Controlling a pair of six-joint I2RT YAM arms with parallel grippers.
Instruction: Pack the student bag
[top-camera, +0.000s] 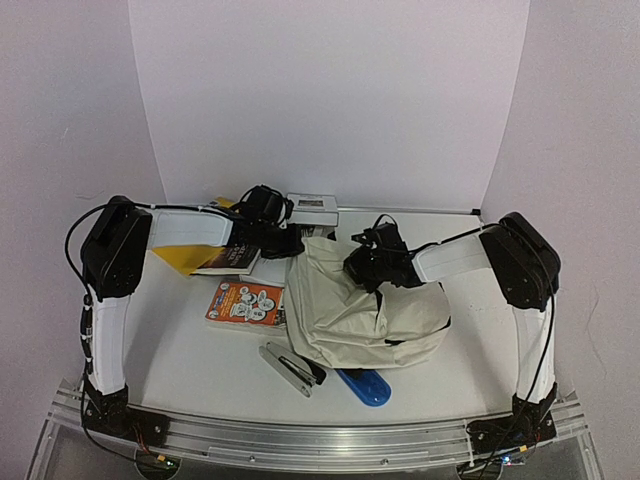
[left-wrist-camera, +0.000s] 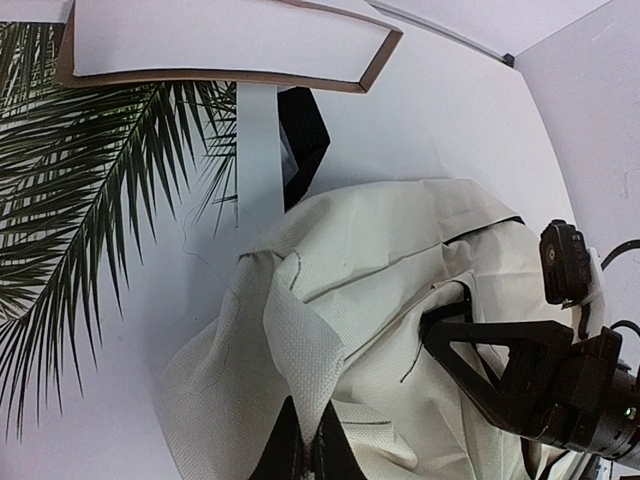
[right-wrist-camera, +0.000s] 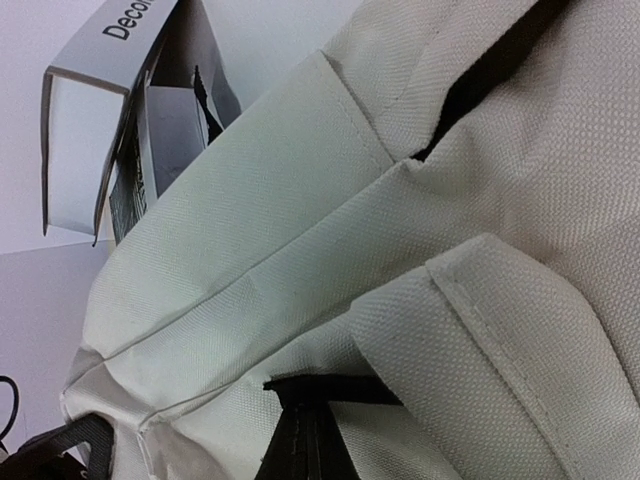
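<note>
The cream cloth bag (top-camera: 345, 320) lies slack and creased on the table, its black trim showing in places. At its upper left edge my left gripper (top-camera: 296, 246) is shut; in the left wrist view a folded flap of bag cloth (left-wrist-camera: 308, 345) runs down between its fingertips. My right gripper (top-camera: 352, 268), also shut, is at the bag's upper middle. In the right wrist view its tips meet a black strip (right-wrist-camera: 335, 388) among the folds; whether they pinch it I cannot tell. The inside of the bag is hidden.
Left of the bag lie an orange book (top-camera: 245, 303) and a dark-covered book (top-camera: 230, 262), with a yellow folder (top-camera: 185, 258) behind. A white box (top-camera: 313, 208) stands at the back. In front are a grey stapler (top-camera: 287, 370) and a blue case (top-camera: 367, 387). The right side is clear.
</note>
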